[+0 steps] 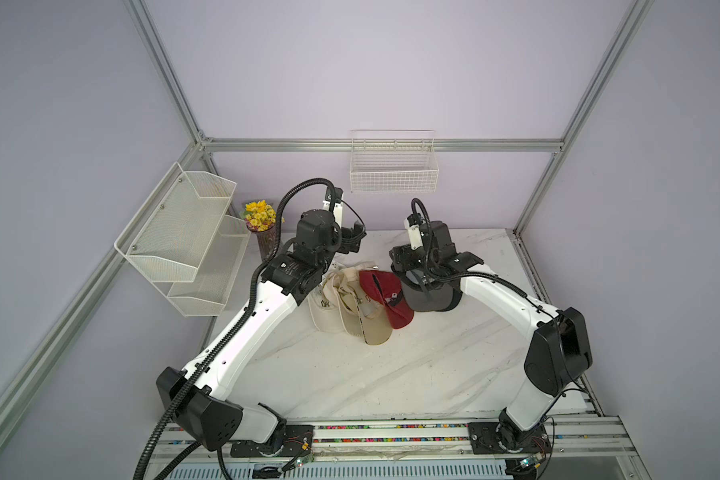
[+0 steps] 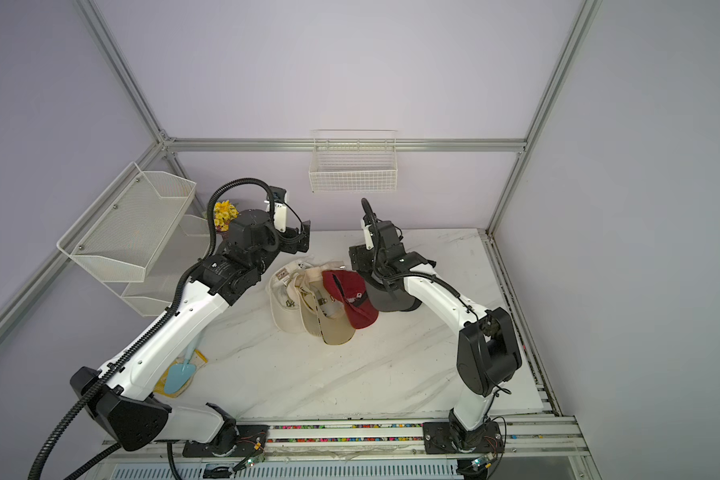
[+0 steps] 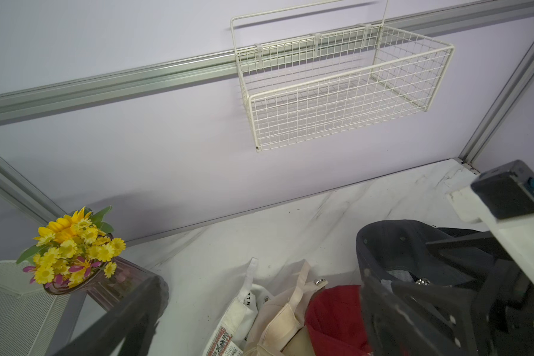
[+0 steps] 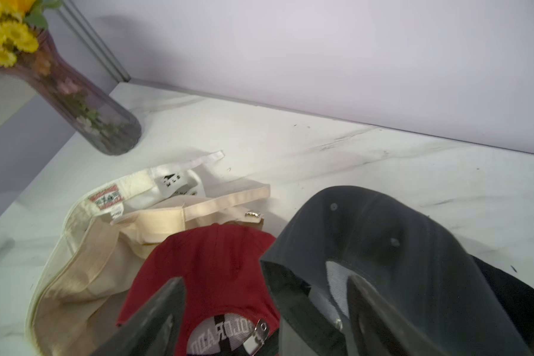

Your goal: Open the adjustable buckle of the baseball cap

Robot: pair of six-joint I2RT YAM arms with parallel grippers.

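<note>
Several caps lie in a row on the marble table: white, beige, red and dark grey; in the right wrist view the beige one shows a loose strap with a metal clasp near the back. My left gripper is raised left of centre, above the caps, open and empty. My right gripper is over the grey and red caps; its fingertips show open above the red cap and grey cap, nothing held.
A vase of yellow flowers stands at back left. White mesh shelves hang on the left wall, a wire basket on the back wall. The front table, except for a blue scoop and yellow-edged item at left, and back right corner are clear.
</note>
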